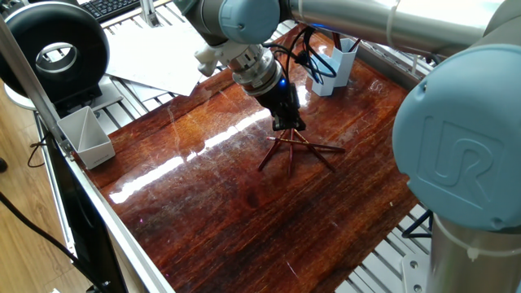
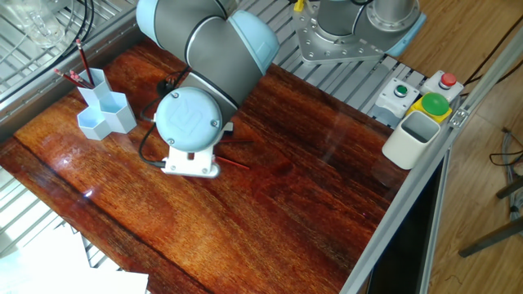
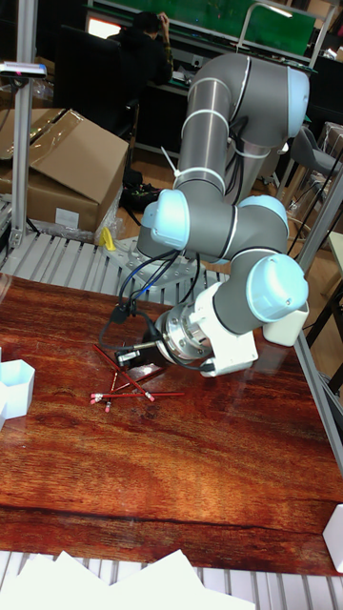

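Note:
Several dark red pencils [image 1: 322,159] lie crossed in a loose heap on the wooden table, their ends fanning outward. Just over the heap's middle, my black gripper [image 1: 290,129] points down, its tips very close to the pencils or touching them. From the opposite side, the gripper [image 3: 131,357] is tilted low above the heap, and pencils [image 3: 152,395] stick out below it. Whether a pencil is between the fingers cannot be made out. In the second exterior view the arm covers the gripper and most of the heap; only a few pencils [image 2: 232,162] show.
A pale hexagonal holder [image 2: 119,119] with several pencils upright stands near the table's edge. The white box [image 1: 88,140] is at another edge, beside the stop buttons [image 2: 435,104]. White paper [image 1: 151,57] lies off the table. Much of the tabletop [image 1: 220,220] is bare.

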